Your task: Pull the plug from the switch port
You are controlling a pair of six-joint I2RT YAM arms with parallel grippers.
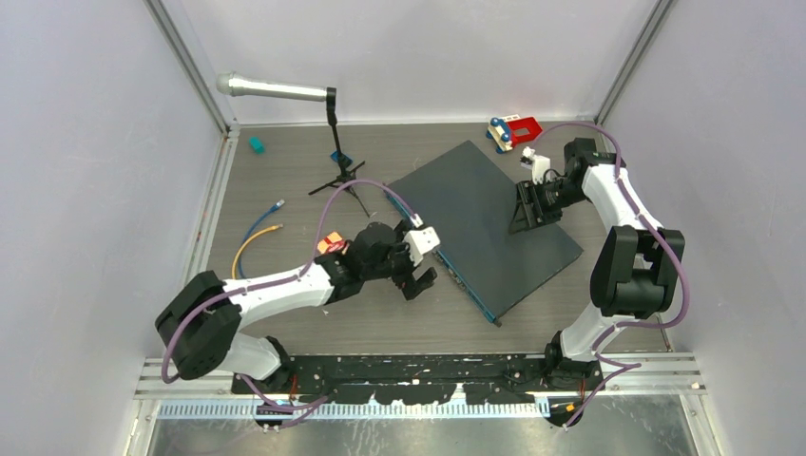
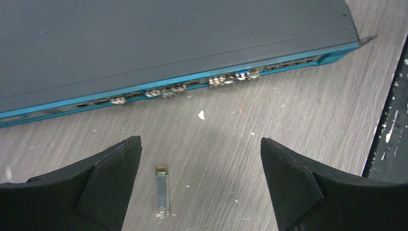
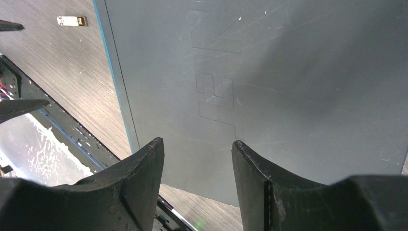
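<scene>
A dark grey switch (image 1: 485, 228) with a blue front strip (image 2: 183, 79) lies angled on the table. Its port row (image 2: 221, 79) faces my left gripper (image 1: 418, 282); small metallic pieces sit in the ports, and I cannot tell whether any is a plug. In the left wrist view my left gripper stands open, empty, short of that front. My right gripper hangs over the switch's top, its fingers apart with nothing between them.
A blue cable (image 1: 257, 224) and a yellow cable (image 1: 252, 237) lie at the left. A black tripod (image 1: 342, 176) stands behind my left arm, a red toy (image 1: 527, 130) at the back. A small metal piece (image 2: 162, 190) lies before the switch.
</scene>
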